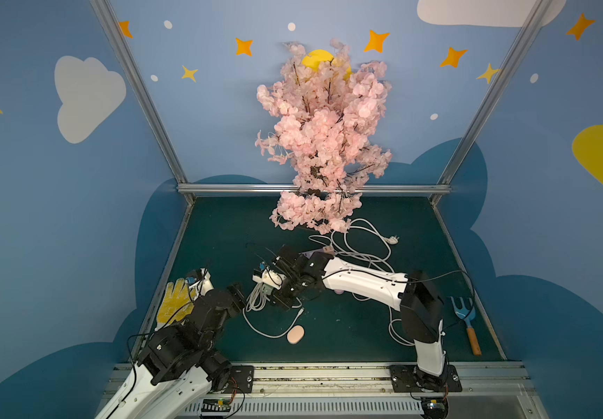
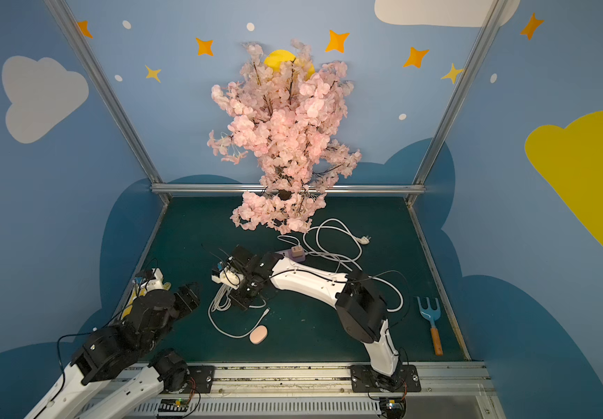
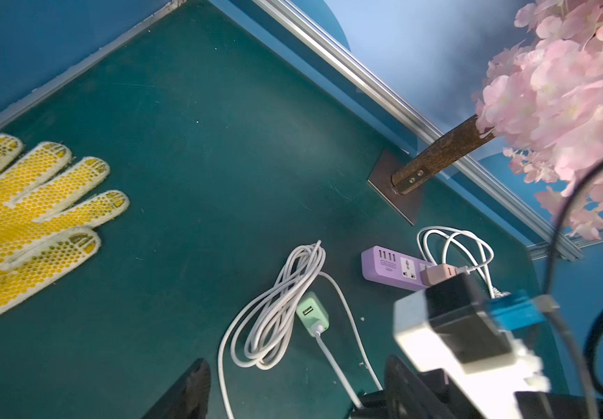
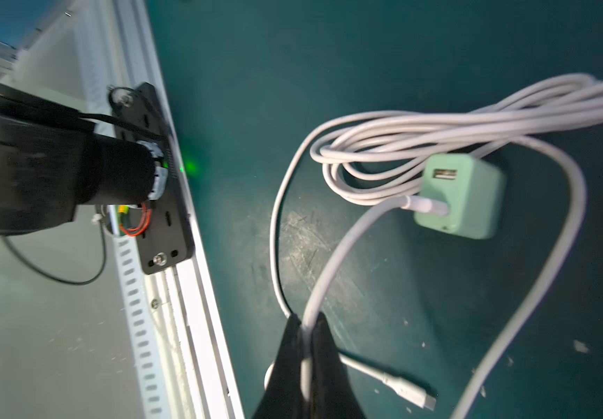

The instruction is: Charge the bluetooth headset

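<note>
In the right wrist view a green charger block [image 4: 458, 195] lies beside a coil of white cable [image 4: 413, 150]. One cable end is plugged into it. My right gripper is shut on the white cable, a short way from that plug. A loose cable connector [image 4: 409, 392] lies on the table below. The pale pink oval case [image 1: 295, 334], perhaps a headset's, rests near the table front in the top left view. On the left, my left gripper hangs open over the table, nothing between its fingers.
A purple power strip [image 3: 392, 269] with a pink adapter [image 3: 440, 273] lies toward the back, under the flowering tree [image 1: 322, 139]. A yellow glove [image 3: 29, 216] is at left, a blue fork [image 1: 463, 314] at right. The back left of the table is clear.
</note>
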